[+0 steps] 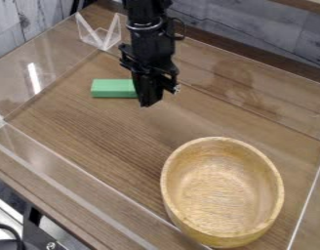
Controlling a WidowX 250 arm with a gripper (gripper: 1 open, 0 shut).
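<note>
The black arm hangs from the top centre, its gripper (149,98) low over the wooden table, just right of a green block (113,88). The gripper looks shut, with nothing visible between its fingers. The block lies flat, its right end partly behind the gripper; whether they touch I cannot tell. A tan oval bowl (221,195) stands at the front right, well apart from both.
The wooden table (85,146) is clear at the left front and to the right of the arm. A clear plastic object sits at the left edge. Cables lie at the bottom left corner, and a wall rises at the back.
</note>
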